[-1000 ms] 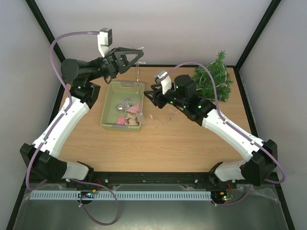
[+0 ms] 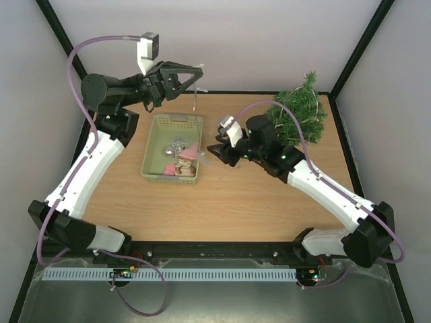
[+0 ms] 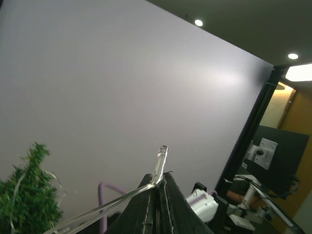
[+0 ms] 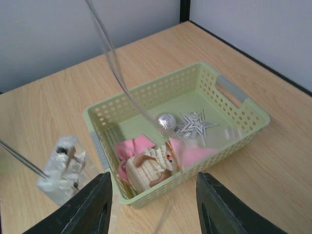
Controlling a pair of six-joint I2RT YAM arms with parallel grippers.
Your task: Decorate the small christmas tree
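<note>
The small Christmas tree (image 2: pixel 296 114) stands at the back right, partly behind my right arm. My left gripper is raised high, shut on a thin clear wire string (image 3: pixel 107 205) that hangs down in the top view. Below it my right gripper is part open, right of the basket; the hanging string and a blurred clear piece (image 4: pixel 63 170) show near its fingers, none clearly gripped. The green basket (image 4: pixel 100 107) holds a silver ball (image 4: pixel 166 121), silver star (image 4: pixel 195 124), pink cloth items (image 4: pixel 134 146) and a figure (image 4: pixel 151 170).
The wooden table (image 2: pixel 222 208) is clear along its front. Dark frame posts and pale walls bound the workspace. The basket sits left of centre beneath my left arm.
My right gripper has shifted slightly right and down from its earlier places, with small back-and-forth motion. My left gripper has moved slightly, and the hanging string has swayed.
</note>
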